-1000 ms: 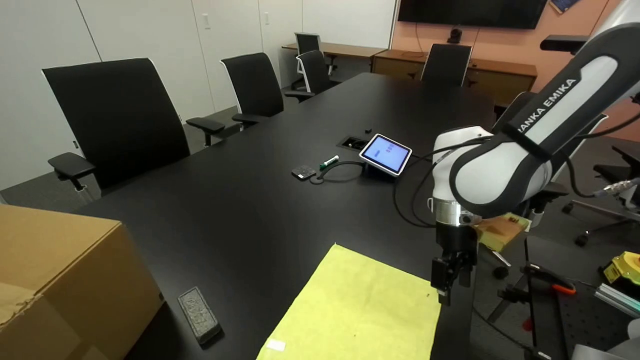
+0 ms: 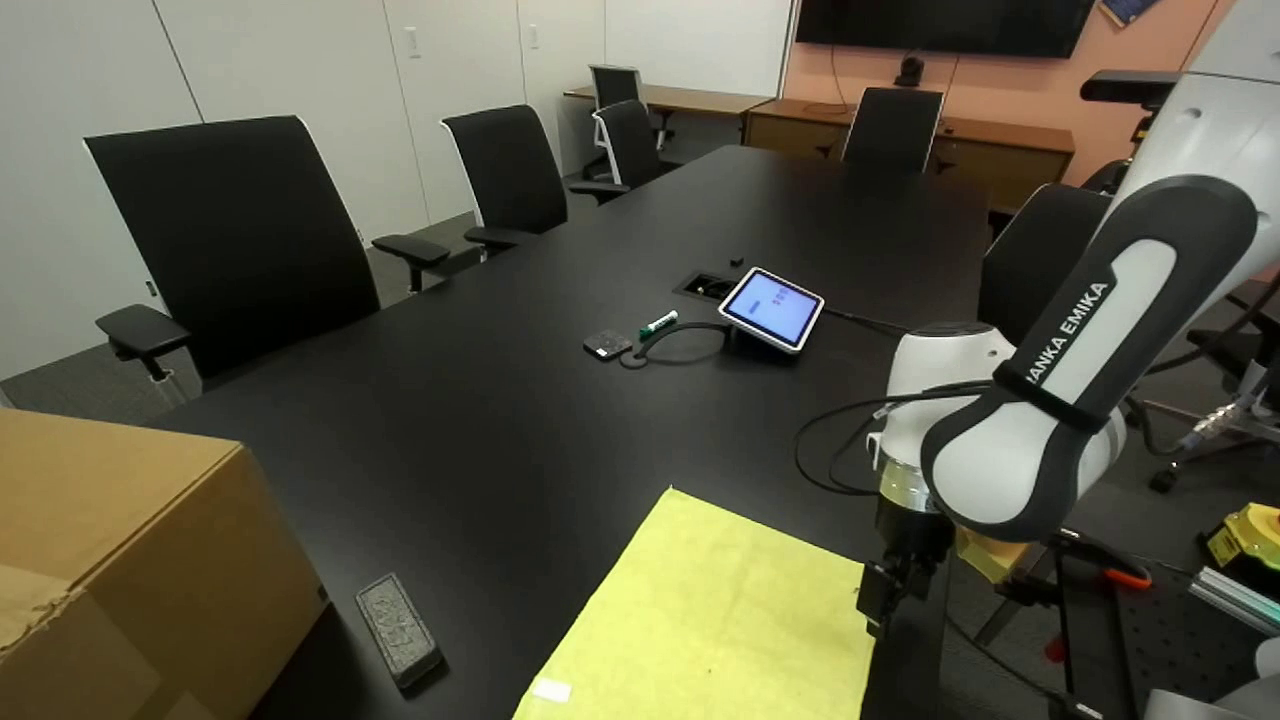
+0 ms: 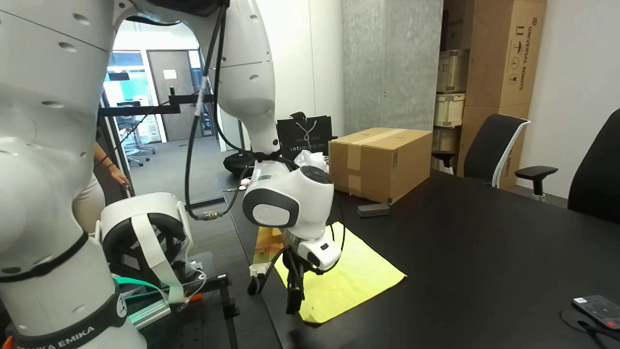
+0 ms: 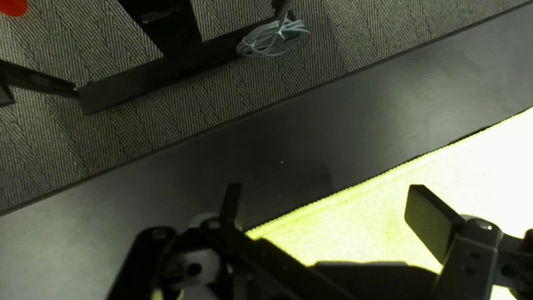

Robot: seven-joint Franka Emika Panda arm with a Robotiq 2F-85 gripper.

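A yellow cloth (image 2: 720, 612) lies spread flat on the black table, with a small white tag (image 2: 552, 690) at one corner. Over the cloth's edge on the robot's side hangs my gripper, its fingers wide apart and nothing between them. In the wrist view, one finger (image 4: 432, 220) is above the bright cloth and the other is over bare table beside the cloth's edge. From the second exterior view, the gripper (image 3: 293, 299) points down at the cloth's near side; whether it touches the cloth cannot be told.
A grey eraser block (image 2: 398, 630) rests beside a cardboard box (image 2: 144, 564). Farther along the table are a tablet (image 2: 774, 310), a green marker (image 2: 657, 324) and a dark puck-like device (image 2: 607, 344). The table edge (image 4: 240, 118) runs close to the gripper; the table's middle is free.
The arm has come lower and its wrist has tilted, bringing the gripper slightly down beside the cloth's edge. The cloth, the eraser and the box have stayed put.
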